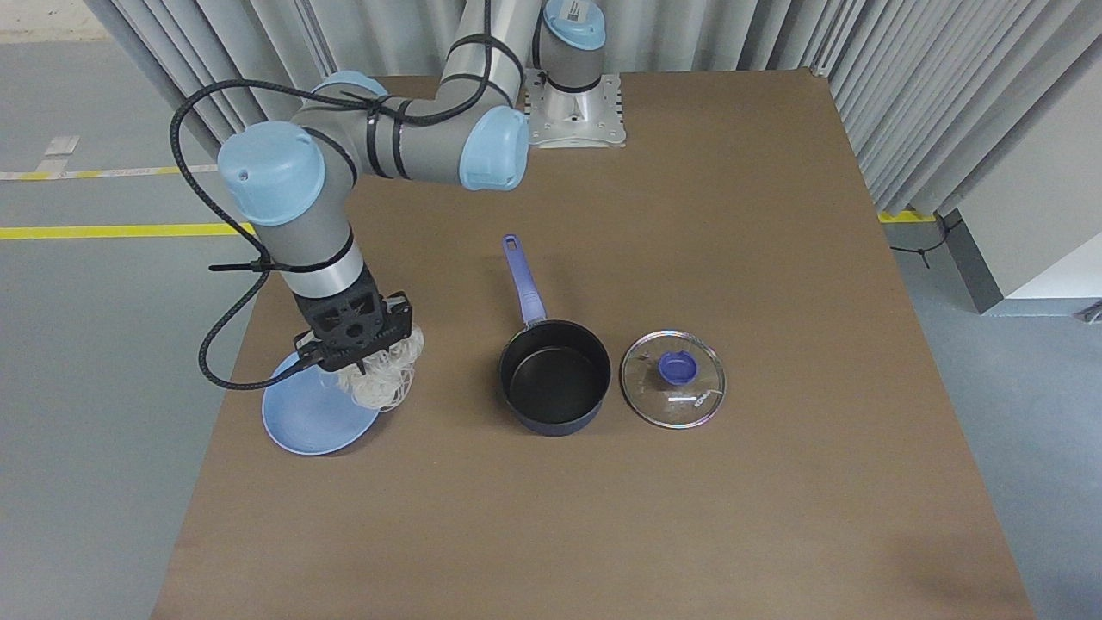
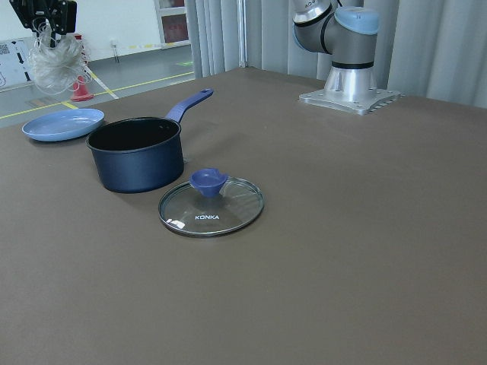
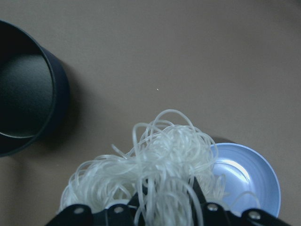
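Note:
My gripper (image 1: 362, 346) is shut on a tangled bundle of white noodle-like strands (image 3: 160, 165), which hangs above and partly past the right side of the light blue plate (image 1: 310, 418). In the left view the bundle (image 2: 57, 61) dangles in the air. A dark saucepan (image 1: 554, 377) with a blue handle stands to the right of the plate, and its glass lid (image 1: 673, 398) with a blue knob lies flat beside it on the right. The fingertips are mostly hidden by the strands.
The brown table (image 1: 785, 496) is clear at the front and right. My own arm's base (image 1: 573, 124) stands at the back edge, in front of the curtain.

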